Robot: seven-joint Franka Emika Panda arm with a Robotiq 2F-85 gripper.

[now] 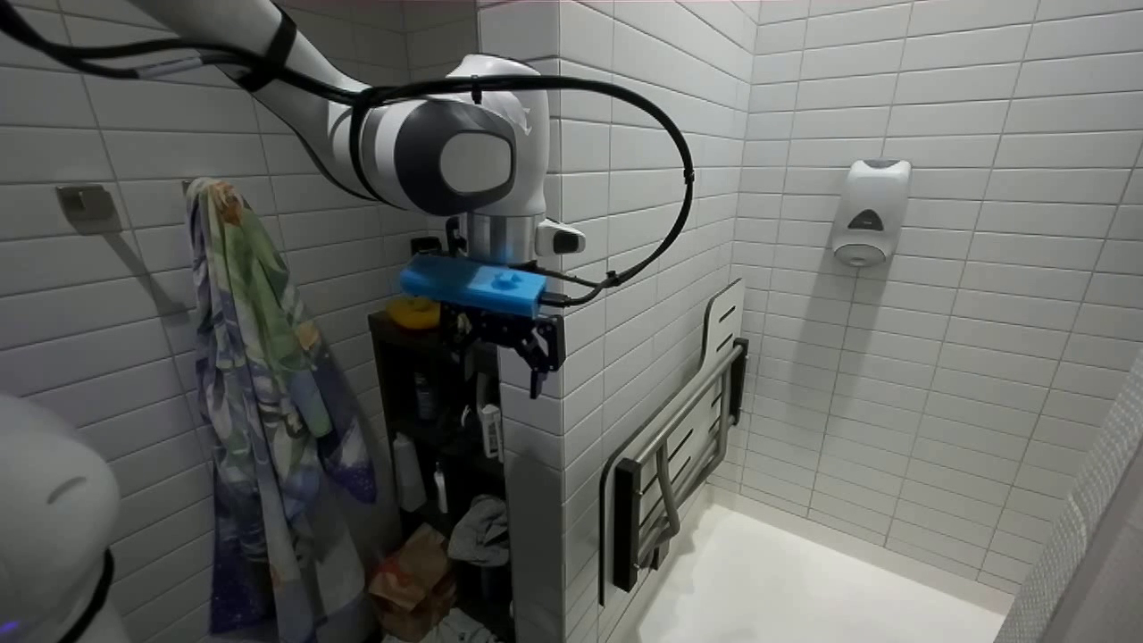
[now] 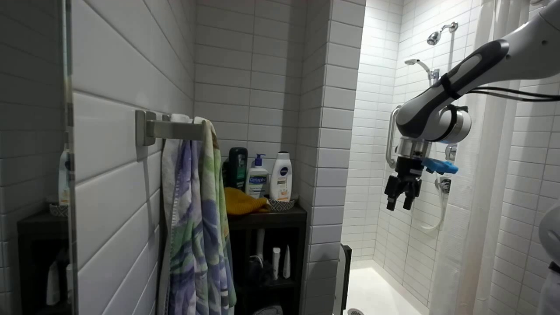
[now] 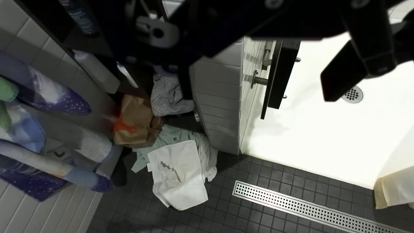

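Observation:
High in the air, pointing down, my gripper [image 2: 399, 202] stands open. Its two black fingertips are apart and nothing shows between them. In the wrist view, one of the fingers [image 3: 343, 73] appears over the bright shower floor, well away from the dark parts at left. A patterned towel [image 2: 198, 210] hangs from a wall hook [image 2: 173, 129] in exterior view 2. Beyond it, a dark shelf [image 2: 267, 216] carries a yellow cloth [image 2: 242, 201], a green bottle [image 2: 237, 168], a pump bottle [image 2: 257, 179] and a white bottle [image 2: 281, 178].
A folded shower seat [image 1: 675, 461] is mounted on the partition wall, with a soap dispenser [image 1: 870, 214] farther back. On the floor lie a paper bag [image 3: 136, 120] and a white cloth [image 3: 180, 174]. A shower curtain [image 2: 472, 210] hangs beside the arm.

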